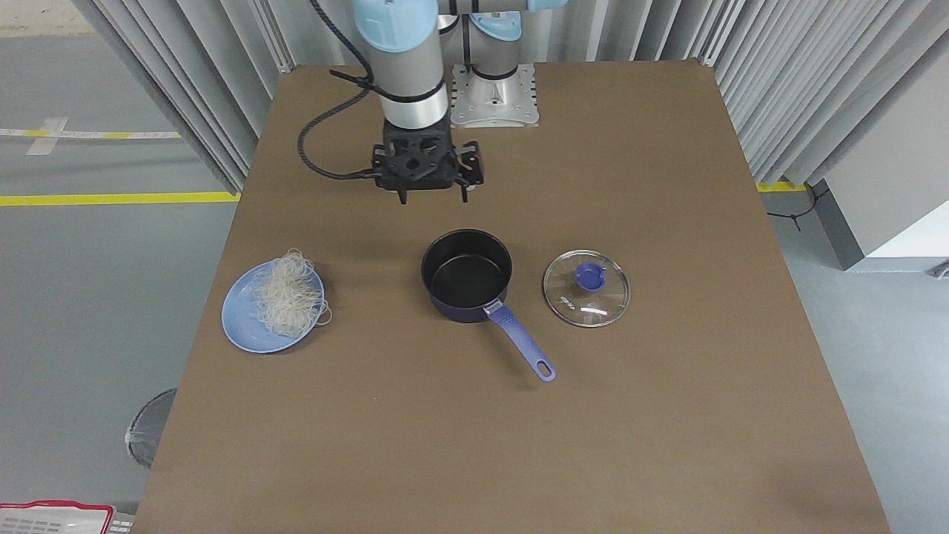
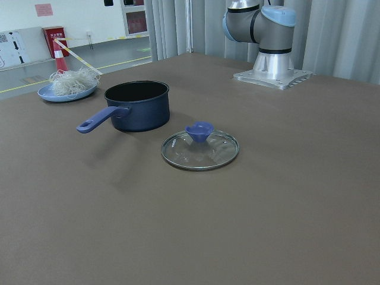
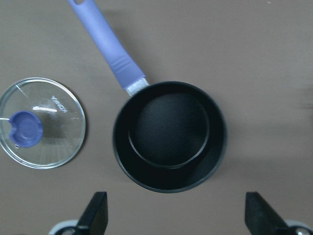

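Observation:
A dark blue saucepan with a purple handle stands empty near the table's middle. Right of it in the front view lies its glass lid with a purple knob. To the left, a blue plate holds a tangle of white noodles. My gripper is above and behind the saucepan, raised off the table. In the wrist view its two fingers are wide apart with nothing between them, and the saucepan is below them.
The robot base is at the back of the table. The table's front part and right side are clear. A curtain hangs behind.

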